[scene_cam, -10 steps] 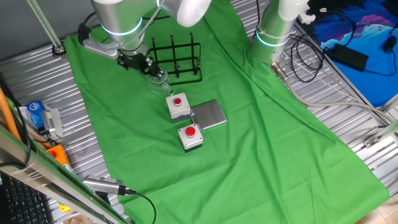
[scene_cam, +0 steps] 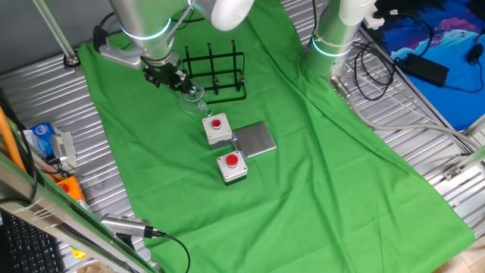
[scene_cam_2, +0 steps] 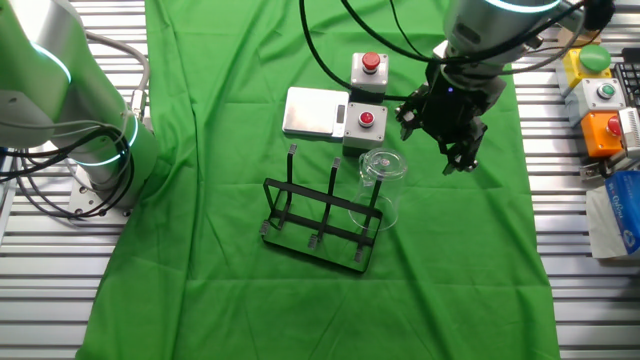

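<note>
A clear glass mug [scene_cam_2: 384, 192] stands on the green cloth, beside the black rack; which end is up is hard to tell. My dark gripper [scene_cam_2: 431, 148] hangs to the right of the mug in exterior view 2, its fingertips spread apart with nothing visible between them. From exterior view 1, the gripper [scene_cam: 171, 77] overlaps the upper edge of the mug [scene_cam: 192, 101], and its fingers are hard to separate there. The black wire rack [scene_cam_2: 318, 228] has several upright prongs and is empty.
Two white boxes with red buttons, the nearer-to-mug box [scene_cam_2: 364, 127] and the other box [scene_cam_2: 369, 73], sit close to a flat silver scale [scene_cam_2: 315, 111]. My own arm [scene_cam: 331, 49] rises beside the cloth. Open cloth [scene_cam: 333, 197] spreads beyond the scale.
The arm's wrist and its cable have shifted very slightly in exterior view 1. The mug, rack, boxes and scale are where they were.
</note>
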